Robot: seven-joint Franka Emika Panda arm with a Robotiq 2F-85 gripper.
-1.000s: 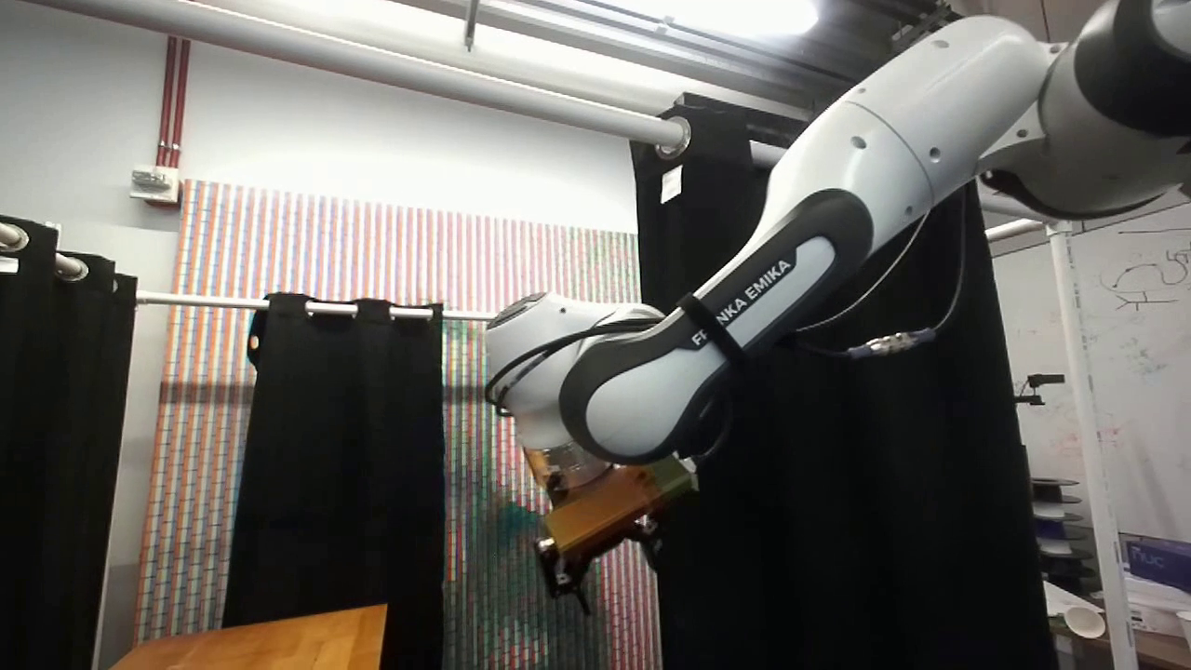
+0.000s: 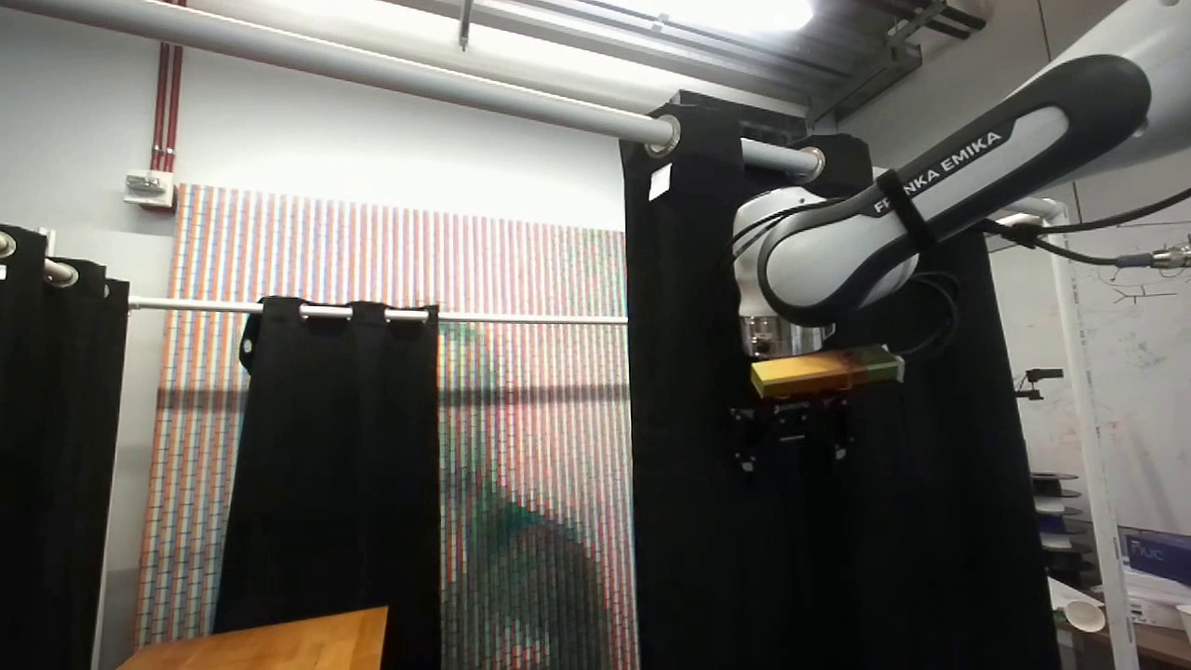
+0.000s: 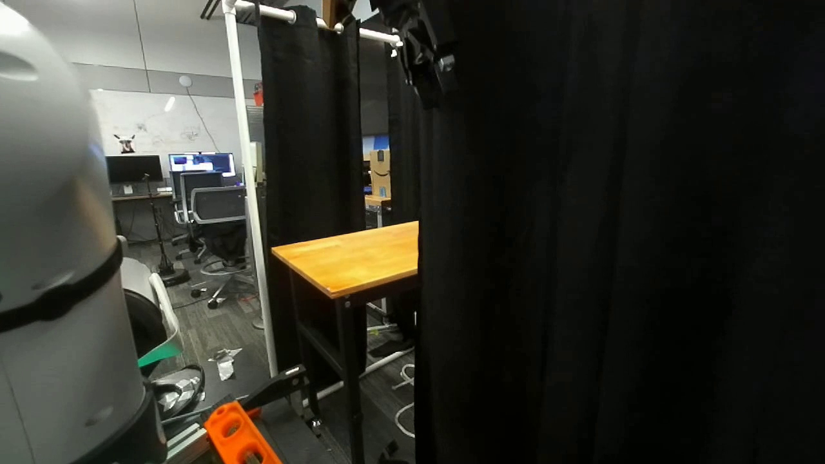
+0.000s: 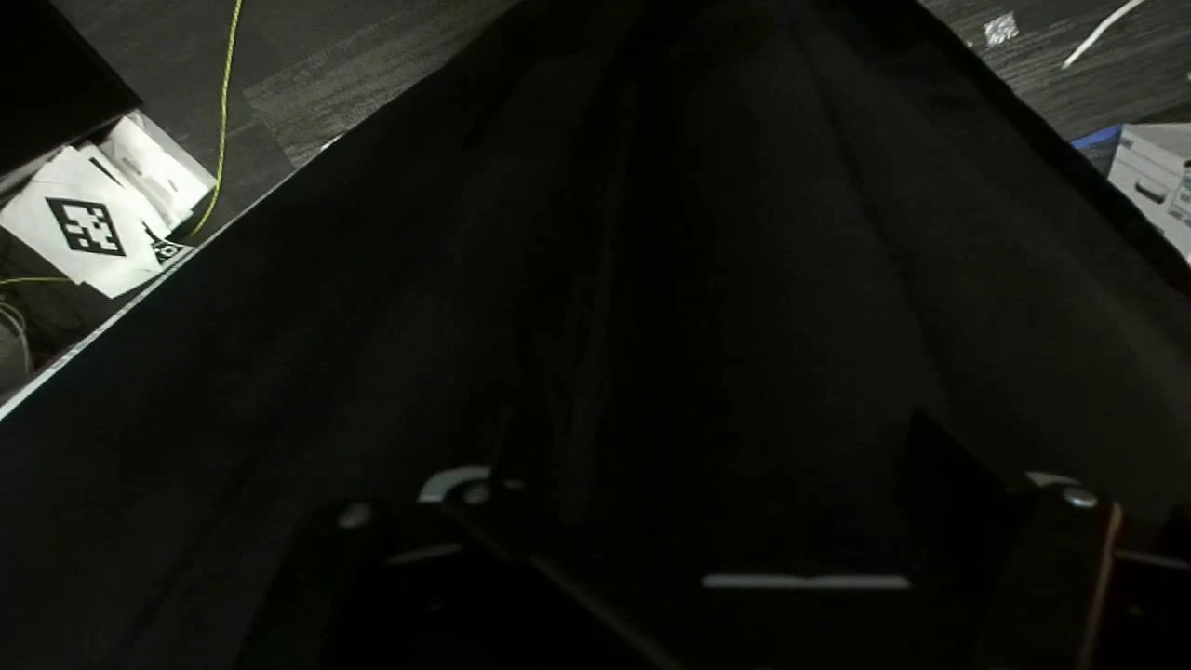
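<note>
High in front of a black curtain, my gripper (image 2: pixel 794 456) hangs below the arm's wrist with its fingers pointing down. Dark on dark, it is hard to make out, but its two fingers stand well apart. In the wrist view the gripper is open, and only dark cloth shows beyond the gap. Part of the gripper (image 3: pixel 423 77) also appears at the top of the second exterior view, against the curtain. No object is visible between the fingers.
A wooden table (image 3: pixel 352 251) stands partly hidden by a black curtain (image 3: pixel 619 232); the visible part of its top is bare. White papers with printed markers (image 4: pixel 84 218) lie at the left of the wrist view. An orange part (image 3: pixel 241 434) sits near the robot base.
In exterior view 1 my arm has swung right and up, away from the striped panel to before the black curtain. The gripper, tilted earlier, now points nearly straight down.
</note>
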